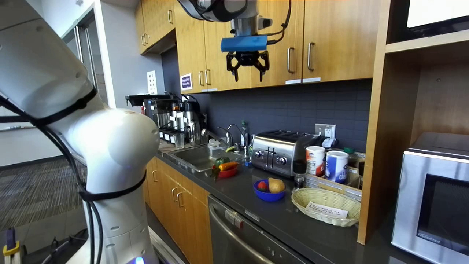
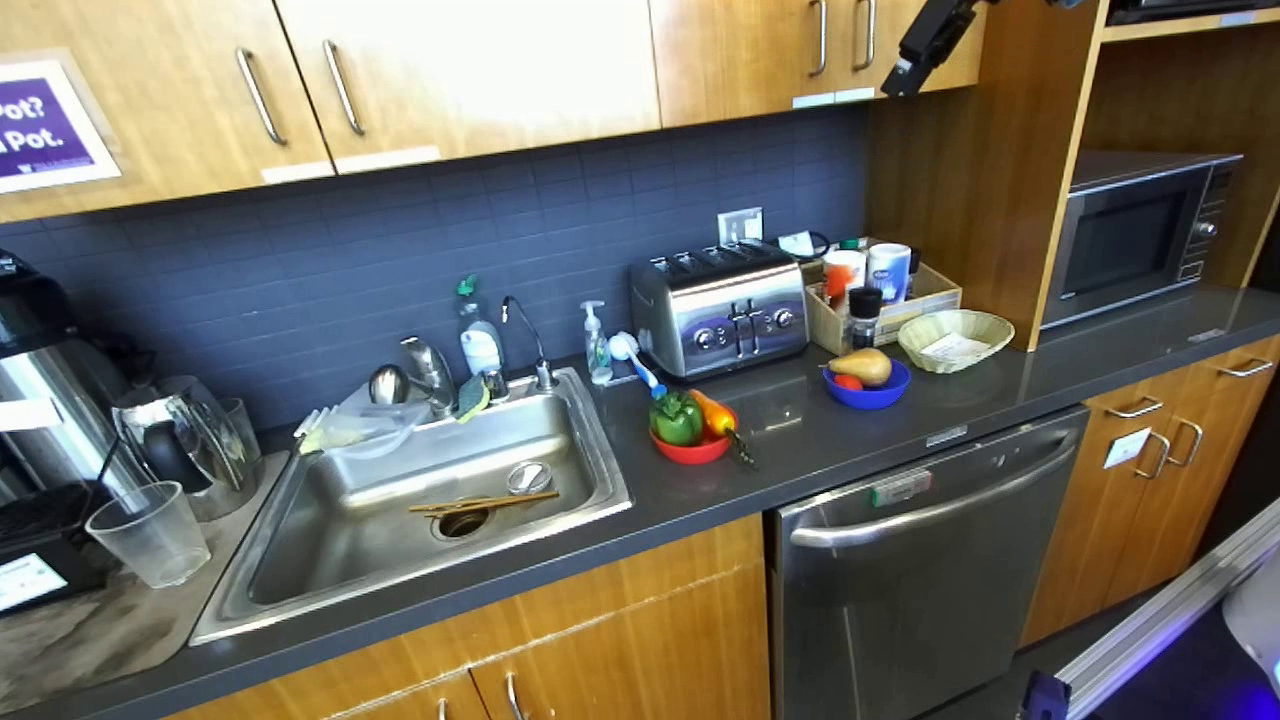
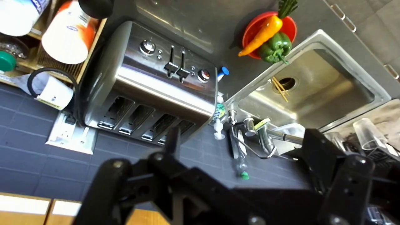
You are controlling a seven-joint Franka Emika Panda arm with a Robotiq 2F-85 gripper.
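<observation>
High above the counter, in front of the upper cabinets, my gripper (image 1: 248, 79) stands open with nothing between its fingers. A red bowl (image 2: 692, 452) by the sink holds a green pepper (image 2: 677, 418) and an orange carrot-like vegetable (image 3: 267, 33). Farther right, the blue bowl (image 2: 869, 397) holds a yellowish pear (image 2: 860, 366) and a small red item (image 2: 847, 382). Both bowls lie well below the gripper and apart from it. In the wrist view, the open fingers frame the wall and the tap area, and the blue bowl is out of sight.
The silver toaster (image 2: 734, 312) stands against the wall behind the bowls, between the sink and the box of canisters. Chopsticks (image 2: 486, 503) lie in the sink (image 2: 615, 488). A wicker basket (image 1: 302, 196) and a box of canisters (image 2: 948, 294) sit to the right. The cabinets (image 1: 340, 39) are close behind the gripper.
</observation>
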